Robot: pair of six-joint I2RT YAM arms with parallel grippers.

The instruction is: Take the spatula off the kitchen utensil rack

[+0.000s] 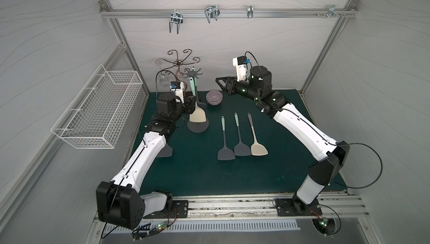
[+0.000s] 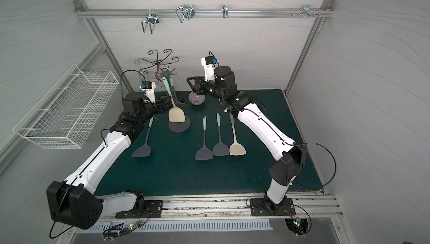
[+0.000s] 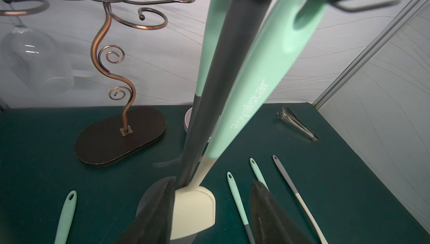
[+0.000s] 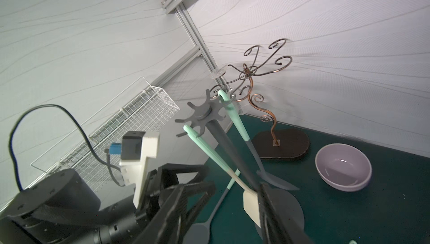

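A grey utensil rack (image 4: 203, 114) stands toward the back left, holding a cream spatula with a mint handle (image 3: 268, 64) and a grey one (image 4: 230, 109) behind it. My left gripper is open, close in front of and left of the cream spatula, with that handle rising past it in the left wrist view. My right gripper is open and raised at the right of the rack, facing it; nothing is between its fingers.
Several spatulas lie on the green table (image 2: 188, 176). A bowl (image 4: 342, 165) and copper tree stand (image 3: 107, 145) with a hanging glass are at the back. A wire basket (image 1: 103, 109) hangs on the left wall; tongs (image 3: 297, 123) lie back right.
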